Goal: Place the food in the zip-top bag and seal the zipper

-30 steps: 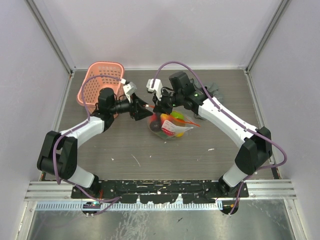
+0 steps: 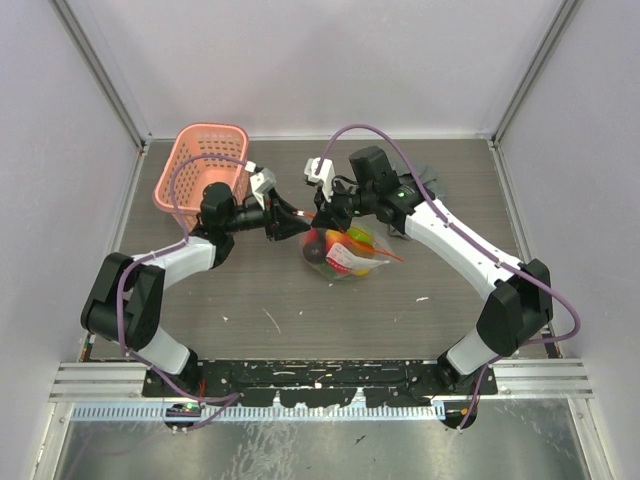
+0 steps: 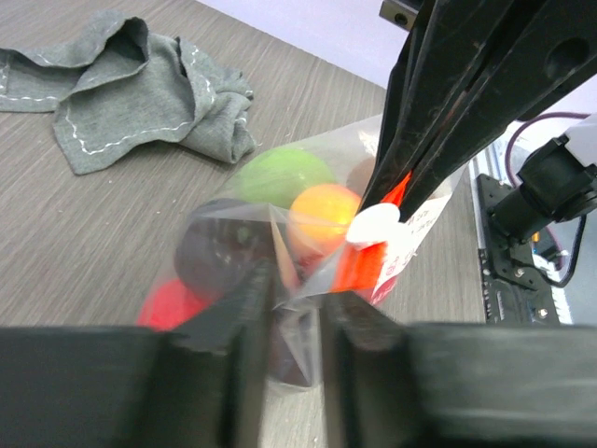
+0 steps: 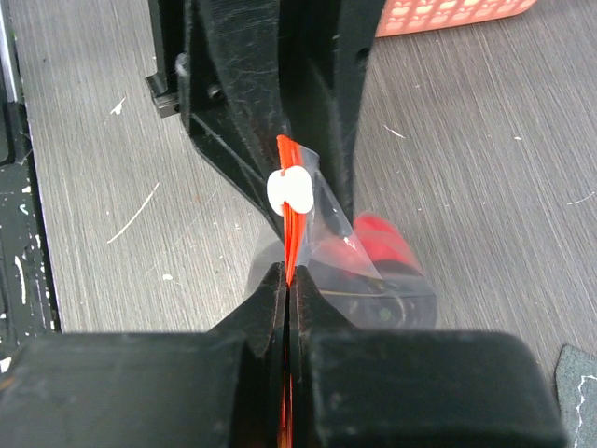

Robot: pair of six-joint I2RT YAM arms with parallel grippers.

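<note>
The clear bag [image 2: 345, 258] holds several play foods: green, orange, red and dark purple. Its orange zipper strip with white slider [image 3: 376, 224] runs along the top. My right gripper is shut on the orange strip just past the slider [image 4: 290, 190]. My left gripper [image 2: 297, 222] is at the slider end from the left, its fingers part open around the bag's corner; whether they touch it is unclear.
An orange basket [image 2: 200, 165] stands at the back left. A grey cloth [image 3: 154, 103] lies behind the bag at the right of the table. The front of the table is clear.
Both arms have shifted slightly to the right over the last second, the right gripper with the bag's strip in it. The left gripper has edged a little toward the front.
</note>
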